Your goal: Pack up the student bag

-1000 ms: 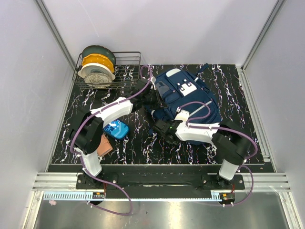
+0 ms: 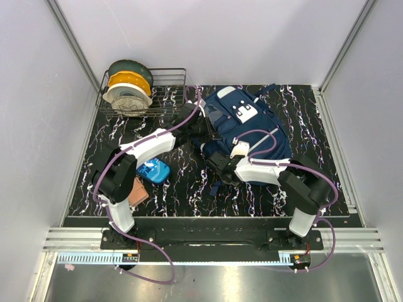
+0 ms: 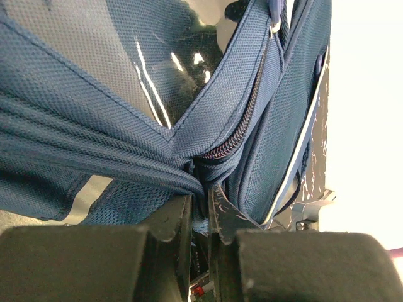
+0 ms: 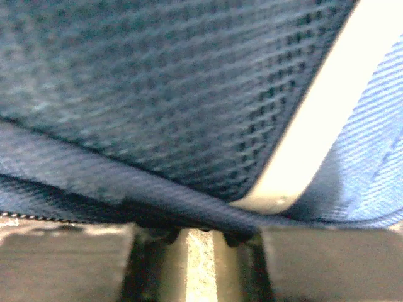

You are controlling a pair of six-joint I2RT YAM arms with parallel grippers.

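Note:
A navy school bag (image 2: 230, 113) lies on the dark marbled mat, right of centre in the top view. In the left wrist view my left gripper is shut on a gathered fold of the bag's fabric, beside a zipper (image 3: 236, 135). My right gripper is at the bag's near side with a narrow gap between its fingers; the bag's edge (image 4: 170, 201) runs just beyond the tips, and no fabric shows in the gap. A blue case (image 2: 154, 170) and a brown flat item (image 2: 138, 192) lie on the mat at the left.
A wire dish rack (image 2: 167, 77) with several plates (image 2: 129, 78) stands at the back left. White walls (image 2: 38, 113) close in both sides. Bare mat (image 2: 173, 201) shows at the front, between the blue case and the bag.
My right gripper has shifted slightly to the right along the bag's near side. A blue strap end there has moved toward the front and right. The left arm looks still.

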